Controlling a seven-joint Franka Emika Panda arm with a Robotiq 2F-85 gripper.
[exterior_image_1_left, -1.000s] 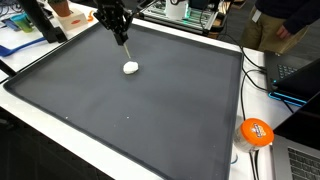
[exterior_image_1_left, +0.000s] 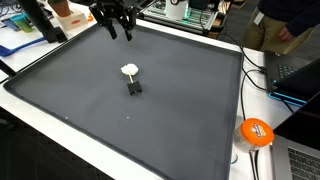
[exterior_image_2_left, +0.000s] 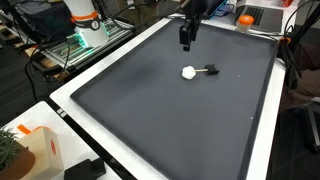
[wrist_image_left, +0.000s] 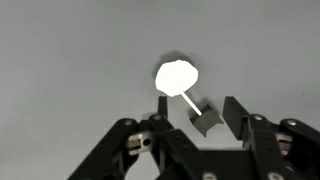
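Note:
A white rounded head (wrist_image_left: 176, 77) on a thin pale stick (wrist_image_left: 190, 103), with a dark block (wrist_image_left: 205, 120) at the stick's other end, lies flat on the grey table. In exterior view 1 the head (exterior_image_1_left: 130, 70) is on the far side and the block (exterior_image_1_left: 134, 88) on the near side. My gripper (exterior_image_1_left: 120, 36) stands open above the table, behind the object and apart from it. In the wrist view, the stick and block appear between the fingers, but nothing is held.
Most of the grey table (exterior_image_1_left: 150, 125) is bare. An orange-topped container (exterior_image_1_left: 254, 133) and a laptop (exterior_image_1_left: 297, 158) stand beyond its right edge in exterior view 1. Coloured items (exterior_image_1_left: 20, 38) crowd the far left corner.
A second ago the stick stood upright beneath my gripper with its white head down; now it lies flat. Now it lies flat, its block turned towards the near side. My gripper is apart from it.

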